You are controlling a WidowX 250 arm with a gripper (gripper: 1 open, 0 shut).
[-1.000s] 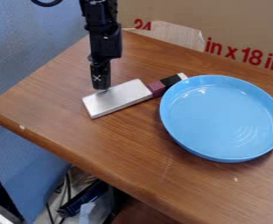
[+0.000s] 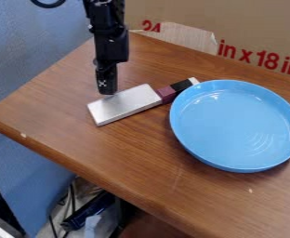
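Observation:
My black gripper [image 2: 107, 82] points down at the left end region of a white flat rectangular block [image 2: 125, 104], its tip just above or at the block's upper edge; whether its fingers are open or shut is not clear. A dark maroon object with a light tip [image 2: 171, 92] lies at the block's right end, partly behind a large blue plate [image 2: 234, 125] on the wooden table.
The wooden table [image 2: 98, 158] is clear at the front and left. A cardboard box [image 2: 234, 28] with red printing stands at the back. A blue surface and some clutter lie beyond the table's left edge.

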